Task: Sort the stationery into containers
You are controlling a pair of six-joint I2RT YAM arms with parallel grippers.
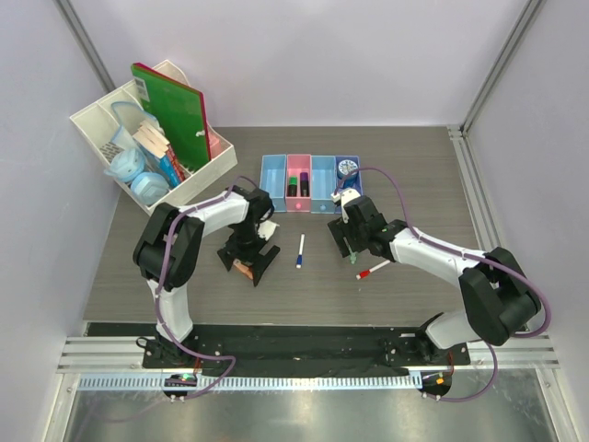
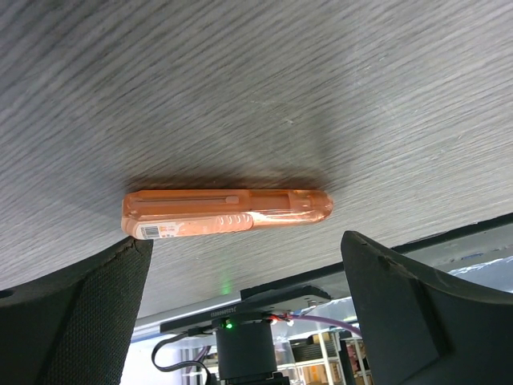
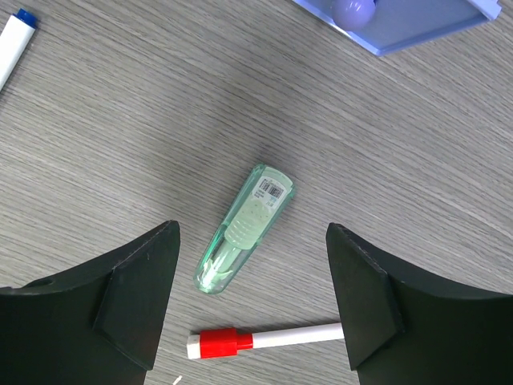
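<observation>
An orange marker (image 2: 224, 211) lies on the table between the open fingers of my left gripper (image 1: 243, 265), low over it. A green translucent marker (image 3: 244, 228) with a barcode lies between the spread fingers of my right gripper (image 1: 346, 238), nothing held. A red-capped white marker (image 3: 288, 337) lies just in front of it, and a blue-capped white marker (image 1: 300, 250) lies between the arms. Small bins (image 1: 272, 184) at the back, blue and pink, hold several items, including dark and green pieces in the pink one.
A large white organiser (image 1: 207, 180) with a green folder, cups and other stationery stands at the back left. The table (image 1: 414, 175) is clear at the back right and along the front middle.
</observation>
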